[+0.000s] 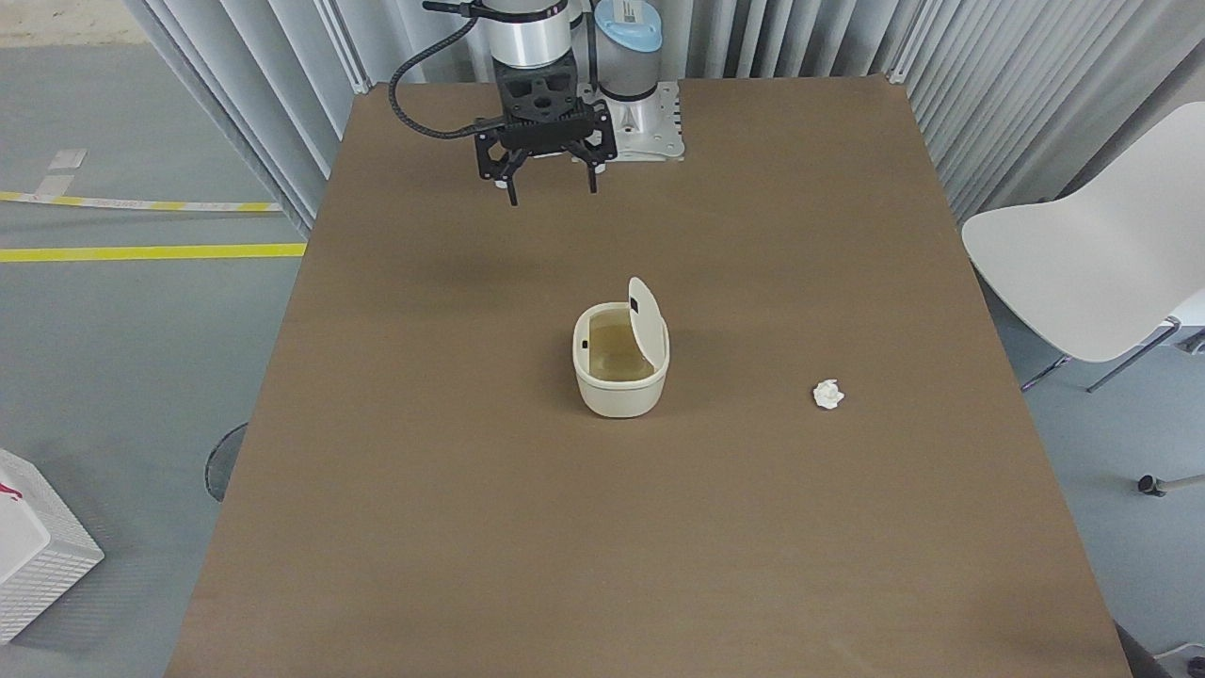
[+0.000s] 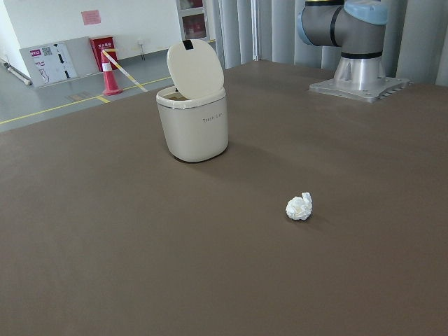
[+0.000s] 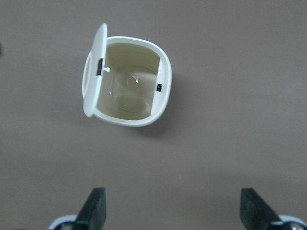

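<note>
A small cream trash can (image 1: pixel 611 395) stands mid-table with its lid (image 2: pixel 194 70) raised; its interior looks empty in the wrist view. A crumpled white paper ball (image 1: pixel 827 395) lies to its right in the front view, and in front of it in the left view (image 2: pixel 299 207). My gripper (image 1: pixel 554 192) hangs at the back of the table, behind the can and apart from both objects. In the wrist view its two fingers (image 3: pixel 93 211) are wide apart with only table between them.
The brown table (image 1: pixel 508 542) is otherwise clear. My robot base (image 2: pixel 357 91) sits at the back edge against pleated curtains. A white chair (image 1: pixel 1073 260) stands off the table to the right.
</note>
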